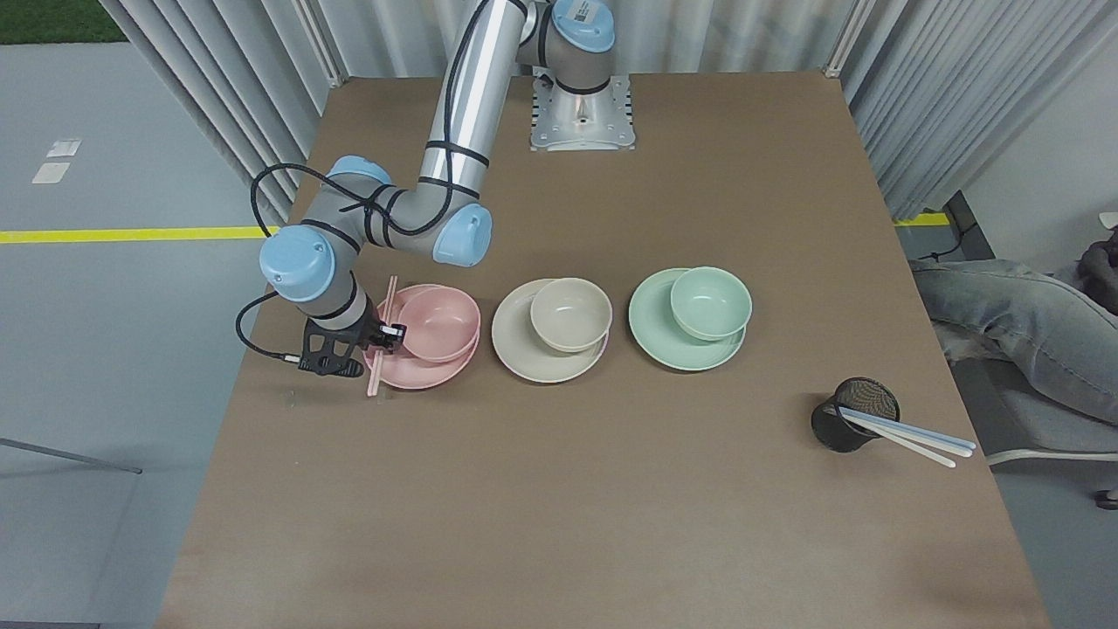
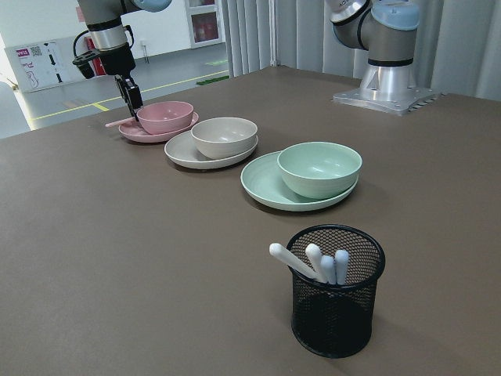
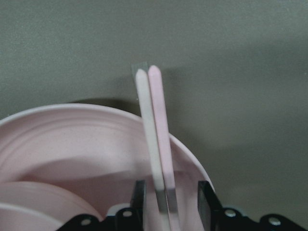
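A pair of pink chopsticks (image 3: 160, 120) (image 1: 374, 377) lies across the pink plate (image 3: 91, 134) (image 1: 424, 373) beside the pink bowl (image 1: 438, 321) (image 2: 164, 113). My gripper is open directly over the chopsticks, its two fingers on either side of them in the wrist view. In the front view it sits low at the left part of the pink plate, partly hiding it.
A cream bowl and plate (image 1: 571, 314) and a green bowl and plate (image 1: 710, 304) stand to the right. A black mesh pen cup (image 1: 828, 425) (image 2: 333, 329) with several chopsticks is at the near right. The front of the table (image 1: 587, 503) is otherwise clear.
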